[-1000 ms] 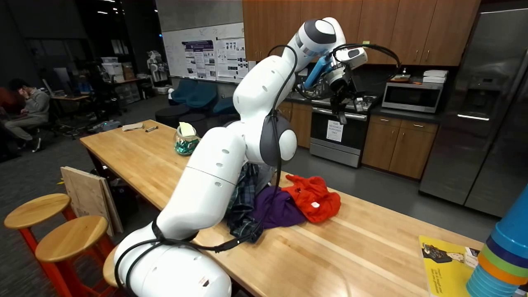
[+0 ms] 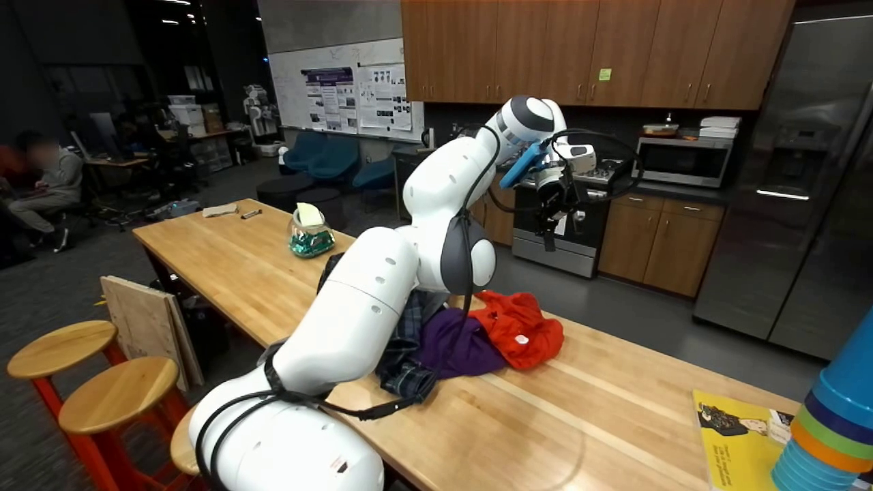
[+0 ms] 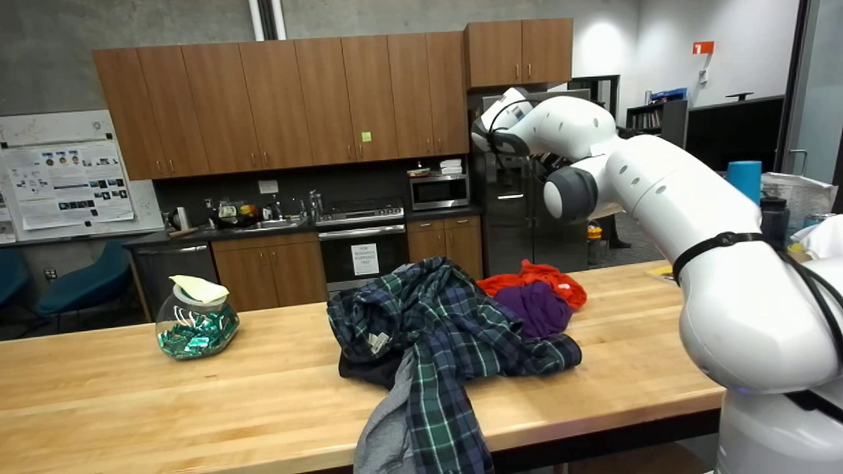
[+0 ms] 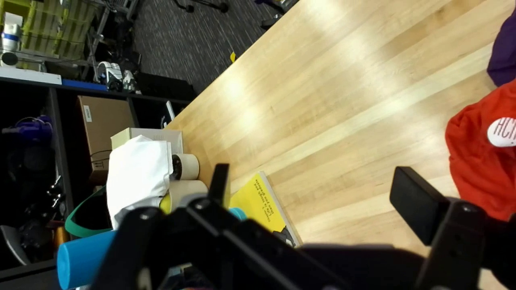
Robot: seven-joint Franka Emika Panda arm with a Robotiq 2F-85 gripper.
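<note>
My gripper stands open and empty in the wrist view, its two black fingers far apart above the bare tabletop. From the first exterior view, the same gripper [image 2: 556, 233] hangs high, beyond the table's far side and in front of the oven. A red garment [image 2: 521, 330] with a white label lies crumpled on the table, against a purple garment [image 2: 460, 345]. The dark plaid shirt [image 3: 450, 324] is heaped beside them, and grey cloth [image 3: 387, 426] under it hangs over the table edge. In the wrist view the red garment [image 4: 483, 145] is beyond the right finger.
A glass jar of green-wrapped items [image 3: 197, 325] stands at one end of the wooden table. Toward the other end are a yellow book [image 2: 736, 442] and a stack of colourful cups [image 2: 835, 425]. Bare wood lies between the red garment and the book.
My arm has come down, lowering the gripper and bringing it slightly left in the first exterior view. The garments look unmoved.
</note>
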